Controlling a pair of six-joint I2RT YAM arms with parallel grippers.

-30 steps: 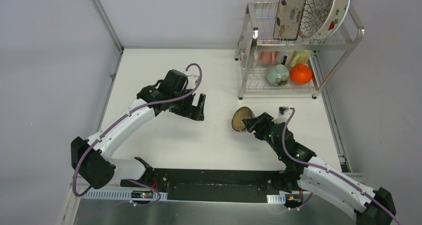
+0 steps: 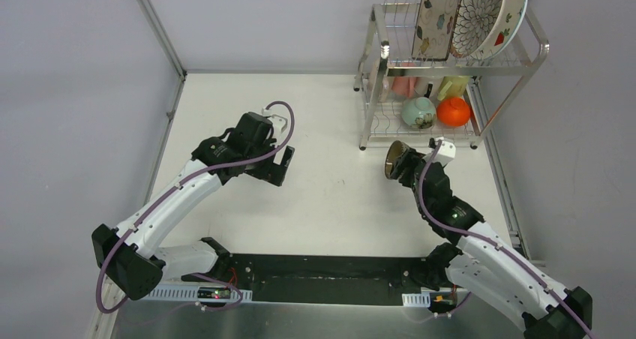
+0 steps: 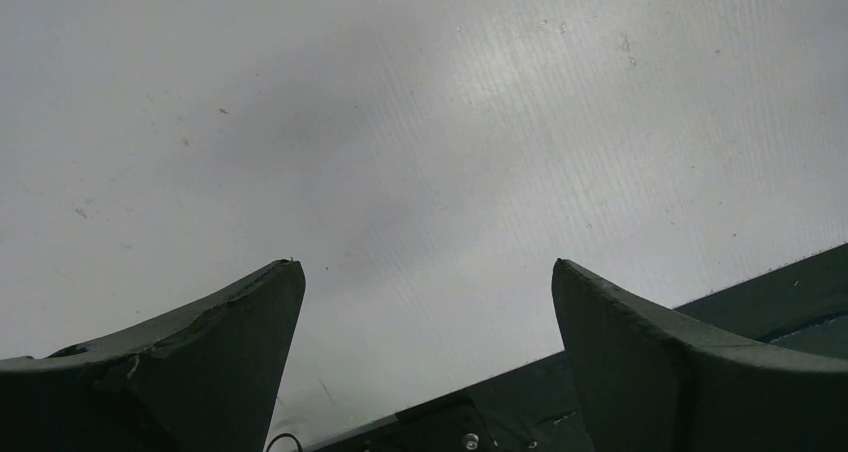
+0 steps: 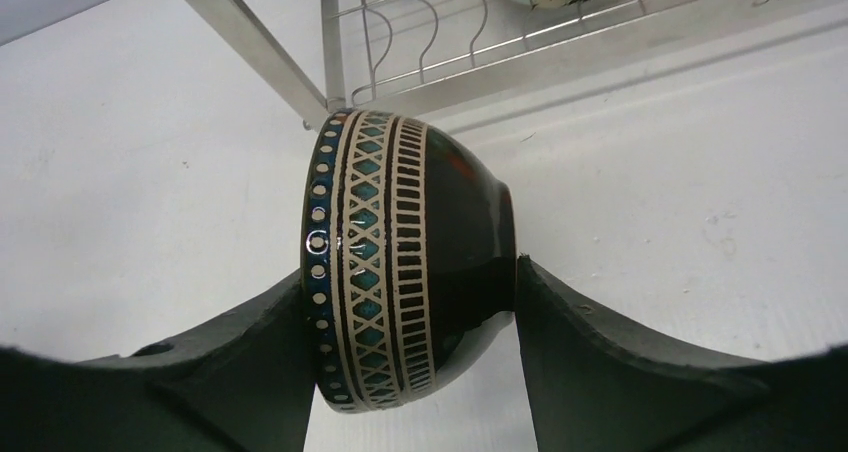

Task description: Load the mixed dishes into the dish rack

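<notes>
A dark bowl with patterned bands (image 4: pixel 400 252) is held on its side by my right gripper, a finger at the rim and one at the base, just in front of the two-tier metal dish rack (image 2: pixel 420 70). The rack's lower tier holds a mint piece (image 2: pixel 418 112), an orange piece (image 2: pixel 454 111) and pink and yellow pieces behind; a rectangular floral plate (image 2: pixel 435 20) and a round plate (image 2: pixel 484 20) stand on top. My left gripper is open and empty over the white board at left.
The middle and left of the board (image 2: pixel 322 211) are clear. Walls bound the left, back and right. A dark strip (image 2: pixel 330 279) runs along the front edge. The rack's near left post stands close beyond the held bowl.
My right gripper has carried the bowl toward the rack and to the right. My left gripper moved left from one second ago.
</notes>
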